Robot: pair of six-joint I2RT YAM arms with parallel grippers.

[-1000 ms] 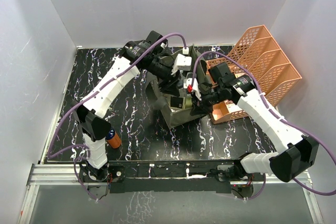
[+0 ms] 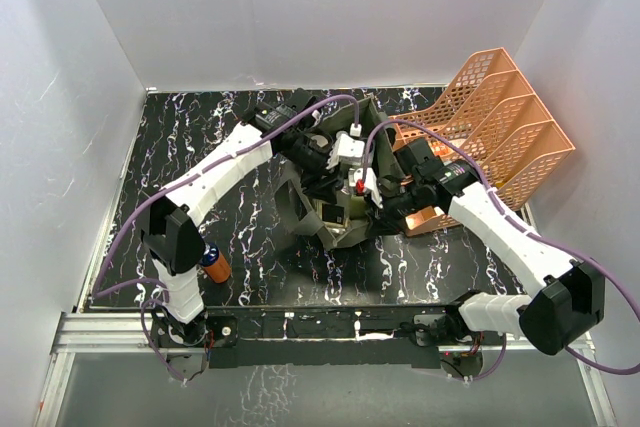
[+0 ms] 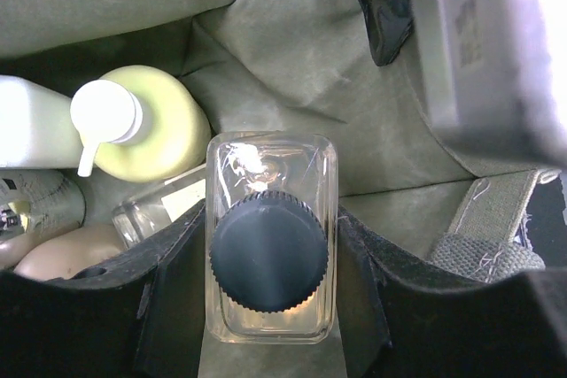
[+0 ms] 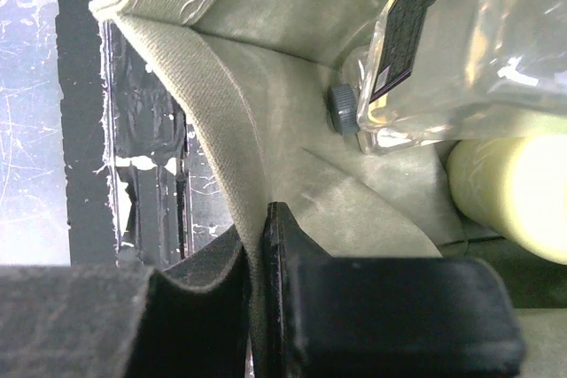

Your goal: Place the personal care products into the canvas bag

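My left gripper point(image 2: 322, 187) is shut on a clear bottle with a dark ribbed cap point(image 3: 268, 252), held inside the canvas bag point(image 3: 310, 59). Below it lie a yellow pump bottle point(image 3: 151, 130), a white bottle point(image 3: 31, 121) and other items. My right gripper is shut on the bag's rim point(image 4: 226, 130); in its view the clear bottle point(image 4: 469, 42) is at upper right. An orange-brown bottle point(image 2: 216, 264) stands at the left of the table, beside the left arm.
An orange plastic rack point(image 2: 520, 147) with compartments sits at the right, against the bag. The dark marble table point(image 2: 180, 137) is clear at the back left.
Both arms have shifted a little toward the table's front over the last second, and the bag's front has moved and changed shape with them.
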